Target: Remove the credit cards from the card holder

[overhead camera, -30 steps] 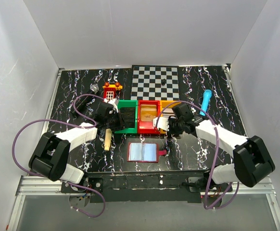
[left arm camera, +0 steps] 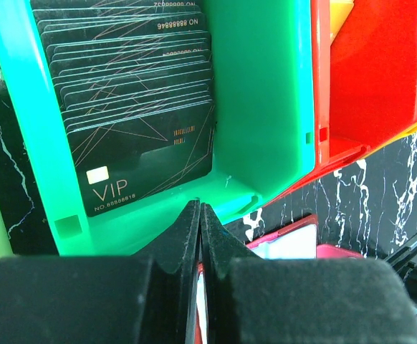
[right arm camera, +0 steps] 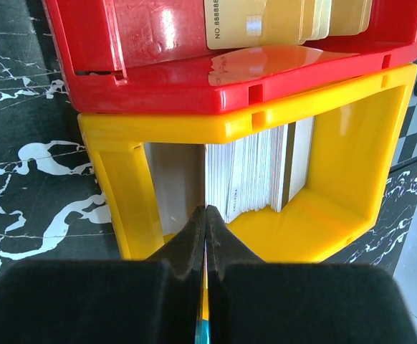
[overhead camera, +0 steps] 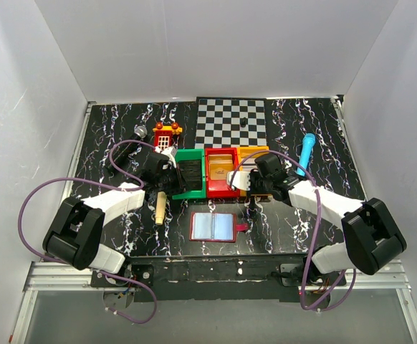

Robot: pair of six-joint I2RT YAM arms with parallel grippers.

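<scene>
The open card holder, red-edged with pale pockets, lies flat at the table's front middle in the top view. Black VIP cards lie overlapped in the green bin. My left gripper is shut over that bin's near edge, nothing visible between its fingers. White cards stand packed on edge in the yellow bin. Above them is my right gripper, also shut; its tips line up with the leftmost card's edge, and whether a card is pinched there I cannot tell.
Gold cards rest in the red bin between the other two bins. A chessboard lies behind. A microphone and a cream stick are leftward; a blue object is rightward.
My right arm has shifted slightly left and toward the yellow bin. The left arm, the holder and the bins appear unmoved.
</scene>
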